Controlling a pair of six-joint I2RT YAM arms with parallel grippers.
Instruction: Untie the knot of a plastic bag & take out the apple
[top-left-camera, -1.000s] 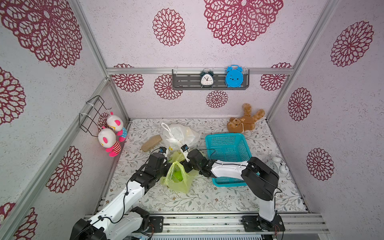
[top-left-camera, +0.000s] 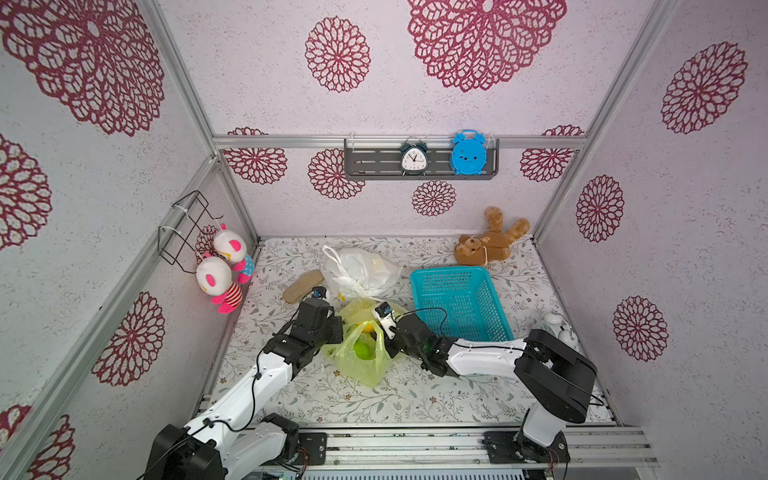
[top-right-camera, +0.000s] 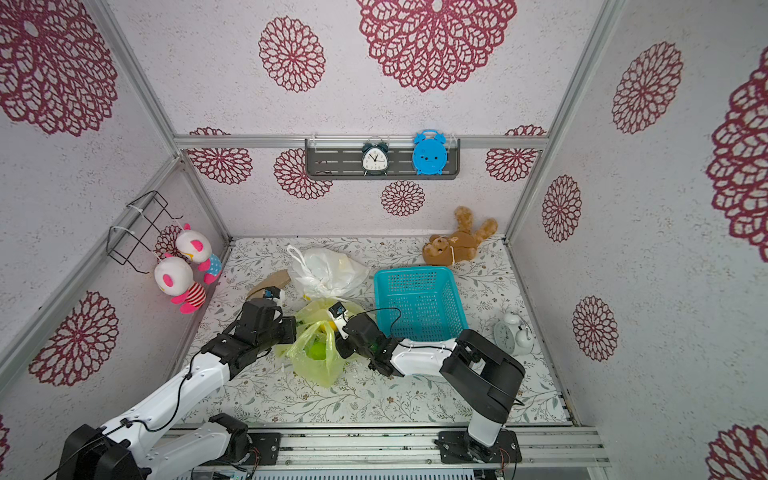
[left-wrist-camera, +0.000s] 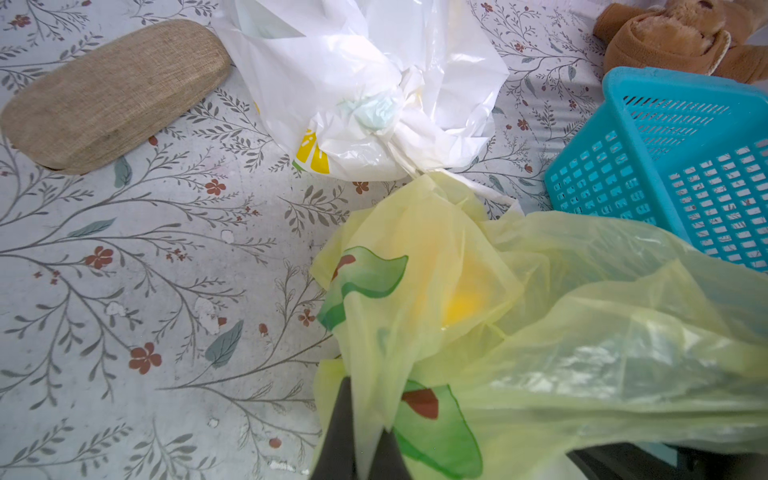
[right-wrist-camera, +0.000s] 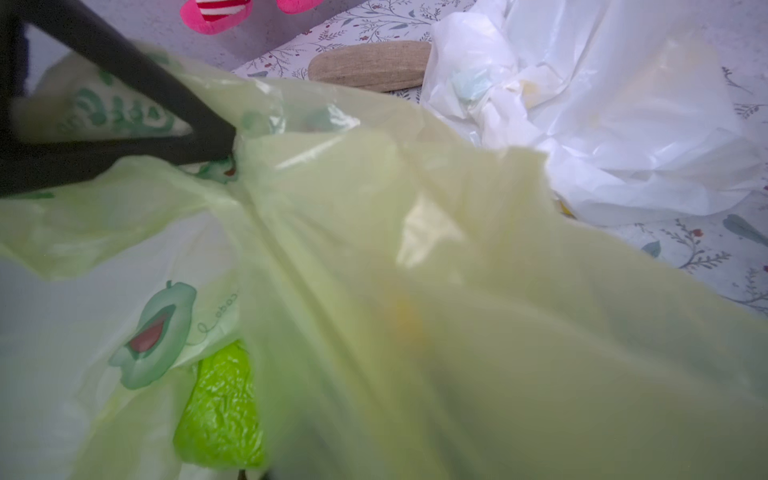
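The yellow-green bag (top-left-camera: 360, 368) lies open on the table, a bright green item (right-wrist-camera: 220, 408) showing inside and an orange-yellow shape (left-wrist-camera: 464, 304) through its plastic. My left gripper, on the bag's left side, is shut with a gathered fold of plastic at its fingertips. My right gripper (top-left-camera: 388, 342) is at the bag's right side; in the right wrist view my left gripper's black fingers sit among the plastic, and the right gripper's own fingers are hidden.
A knotted white bag (top-left-camera: 360, 268) lies behind. A teal basket (top-left-camera: 456, 272) stands at right, a teddy bear (top-left-camera: 488, 240) behind it, a beige oblong case (top-left-camera: 300, 284) at left and a white clock (top-right-camera: 516, 336) at far right. The front left table is fairly clear.
My right arm has shifted rightward and toward the front, and the bag's top has spread with it. My left gripper has moved slightly up in the top left view.
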